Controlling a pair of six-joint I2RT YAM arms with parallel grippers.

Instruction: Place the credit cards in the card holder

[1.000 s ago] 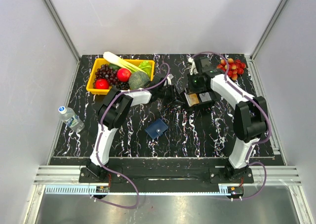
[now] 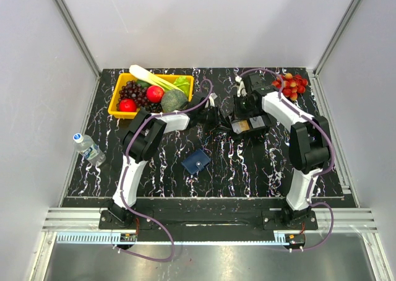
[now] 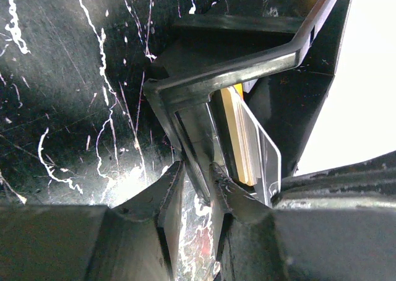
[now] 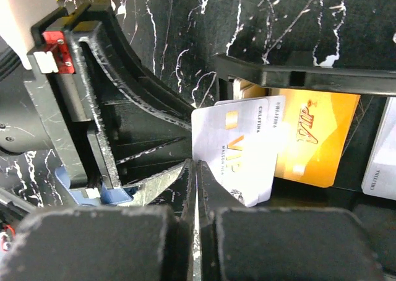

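A black card holder point(image 3: 223, 73) holds gold and silver cards; in the left wrist view my left gripper is shut on its near end. In the right wrist view, white cards point(image 4: 232, 138) stand in the holder in front of an orange card point(image 4: 312, 142), with another white card point(image 4: 378, 157) to the right. My right gripper is shut, its tips at the lower left edge of the white cards. Whether anything is between those tips is hard to see.
A blue card wallet point(image 2: 193, 163) lies on the marble table point(image 2: 229, 182). A yellow fruit basket point(image 2: 113, 104) stands back left, red fruit point(image 2: 291, 86) back right, a bottle point(image 2: 90, 150) at the left.
My right arm and gripper have shifted slightly over the card holder. The left arm and the other objects have not visibly moved.
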